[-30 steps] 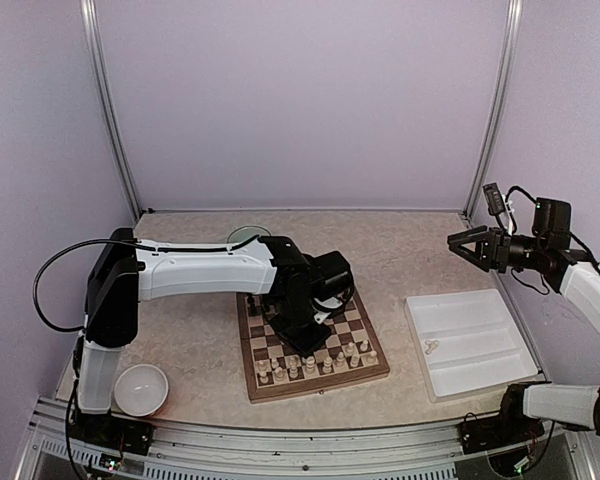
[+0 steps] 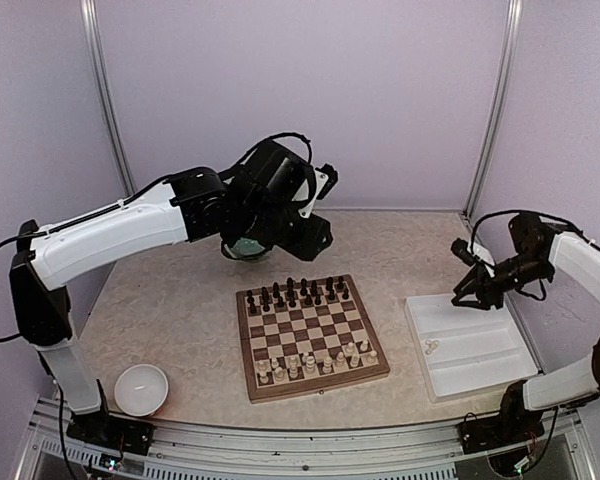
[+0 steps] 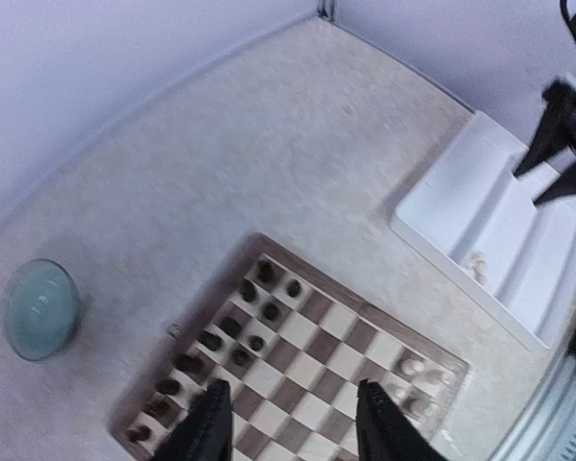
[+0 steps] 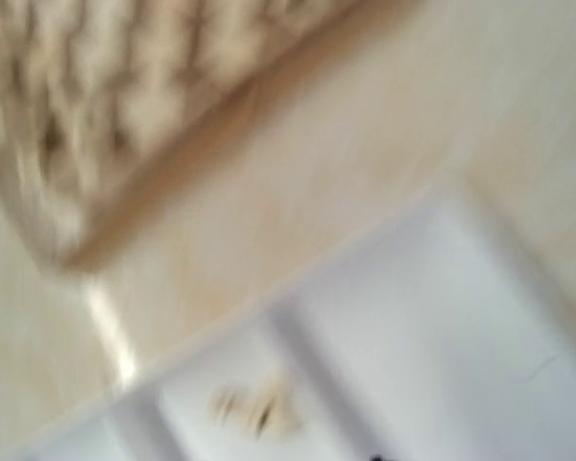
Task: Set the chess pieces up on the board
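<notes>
The chess board (image 2: 307,329) lies mid-table, black pieces (image 2: 295,294) in rows along its far side and white pieces (image 2: 310,364) along its near side. Two or three pale pieces (image 2: 431,346) rest in a white tray (image 2: 415,345) on the right; they are blurred in the right wrist view. High beyond the board's far edge, my left gripper has its fingers apart and nothing between them. My right gripper (image 2: 477,300) hangs over the tray's far part. Its fingertips (image 3: 526,165) appear separated and empty in the left wrist view.
A white bowl (image 2: 141,390) stands at the front left. Behind the board is a greenish bowl (image 3: 41,309), partly hidden by the left arm in the top view. The table is clear at the back right.
My left arm has risen up and back from over the board, uncovering the black pieces. My right gripper has come down toward the tray.
</notes>
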